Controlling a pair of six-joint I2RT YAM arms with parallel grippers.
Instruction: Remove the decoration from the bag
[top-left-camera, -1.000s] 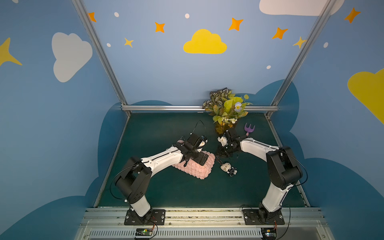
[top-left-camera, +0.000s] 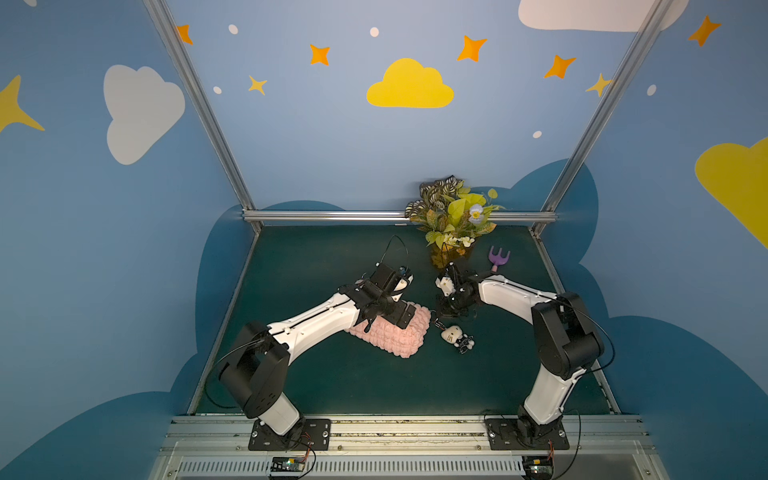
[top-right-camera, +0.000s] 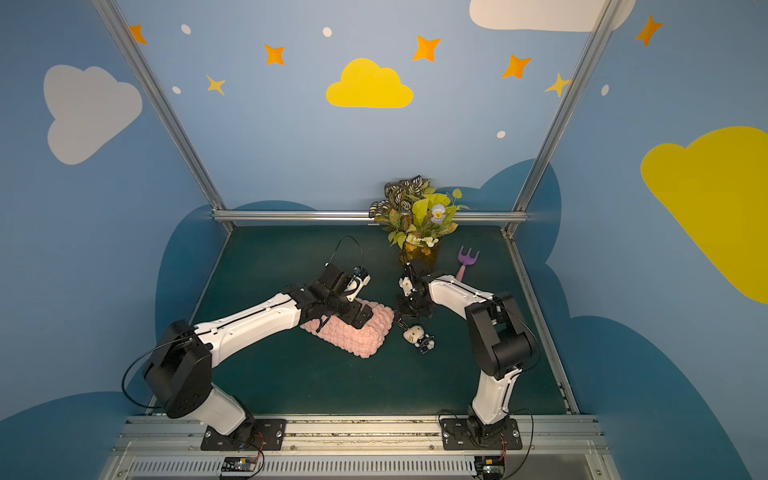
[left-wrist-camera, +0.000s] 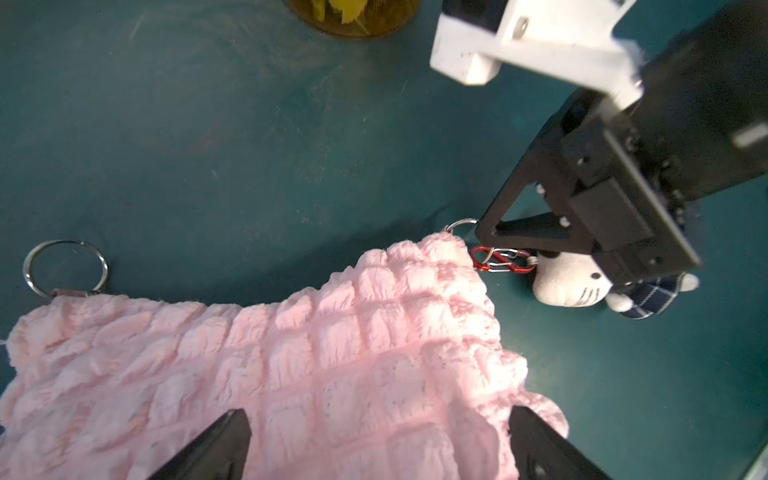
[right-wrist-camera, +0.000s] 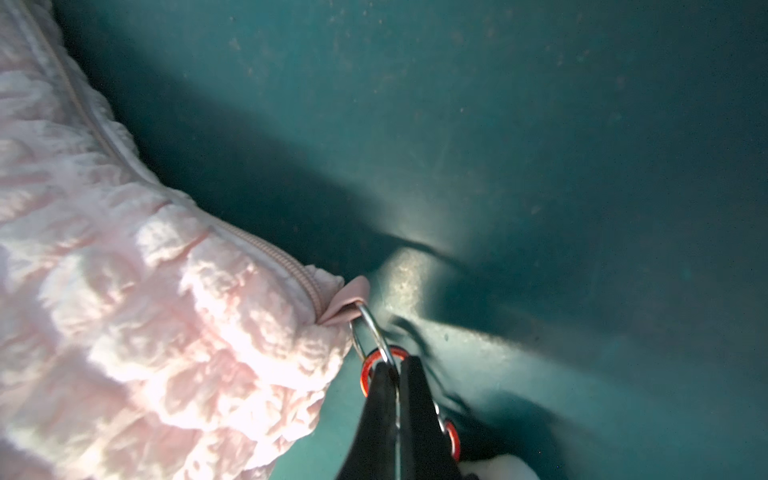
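Note:
The pink puffy bag (top-left-camera: 392, 334) lies mid-table. A metal ring (right-wrist-camera: 370, 324) sits on its right corner tab, linked to a red carabiner (left-wrist-camera: 502, 258). From that hangs the decoration, a white plush doll (left-wrist-camera: 572, 280) in a dark plaid outfit, lying on the table right of the bag. My right gripper is shut on the metal ring, now nearly edge-on; the carabiner passes behind the fingers. Over the bag, my left gripper stands wide open, with pink fabric visible beneath the gap; whether it touches cannot be told.
A second metal ring (left-wrist-camera: 65, 268) is on the bag's left corner. Behind the arms stand a potted plant (top-left-camera: 452, 224) and a purple toy fork (top-left-camera: 498, 258). The table's front strip and far left are clear.

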